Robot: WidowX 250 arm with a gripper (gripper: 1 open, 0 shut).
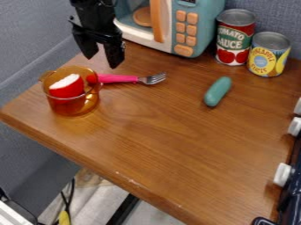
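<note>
My black gripper [99, 54] hangs at the upper left, above the back left of the wooden table, its fingers apart with nothing visible between them. Below it an orange translucent pot [74, 104] holds a red piece with a white top [66, 84]. A fork with a pink handle [123, 78] lies to the right of the pot. A green cylindrical object [217, 91] lies farther right.
A toy microwave [188, 31] stands at the back, beside a tomato can [234, 39] and a yellow can [269, 55]. A dark appliance with white knobs [287, 198] is at the right edge. The front middle of the table is clear.
</note>
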